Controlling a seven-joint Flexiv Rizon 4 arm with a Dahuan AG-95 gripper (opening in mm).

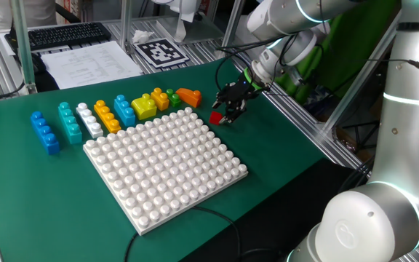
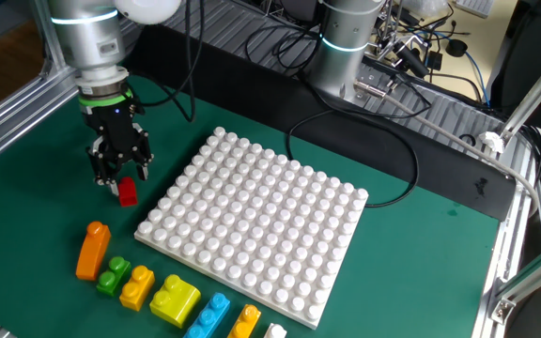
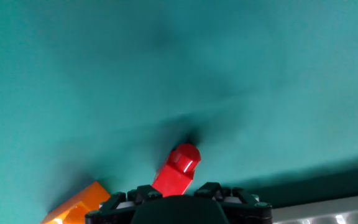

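A small red brick (image 1: 216,118) is on the green table beyond the right corner of the white studded baseplate (image 1: 167,169). Just above it, my gripper (image 2: 129,182) points down with its fingers spread. In exterior view 2, one finger is close to the brick's left side and the other stands off to its right. The wrist view has the red brick (image 3: 176,171) between the dark fingers at the bottom edge, its rounded stud facing away. Whether either finger touches it cannot be made out.
An orange sloped brick (image 2: 93,251) lies near the red one. Beyond it runs a row with green (image 2: 114,276), yellow-orange, lime (image 2: 175,299), blue, white and teal bricks. A black cable (image 2: 397,199) loops behind the baseplate. Green table has red and orange bricks lying around the gripper.
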